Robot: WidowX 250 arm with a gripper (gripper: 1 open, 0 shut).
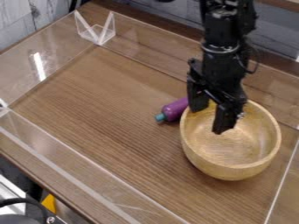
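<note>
My gripper (216, 112), black and open, hangs from the arm over the back left part of a pale wooden bowl (229, 156) at the right. Nothing shows between its fingers. A purple eggplant-like object (174, 109) with a teal tip lies just left of the bowl, partly hidden behind the gripper.
The wooden tabletop (82, 118) is mostly clear on the left and in front. A clear plastic V-shaped piece (97, 28) stands near the back left edge. Dark clutter and a yellow piece lie beyond the table's lower left edge.
</note>
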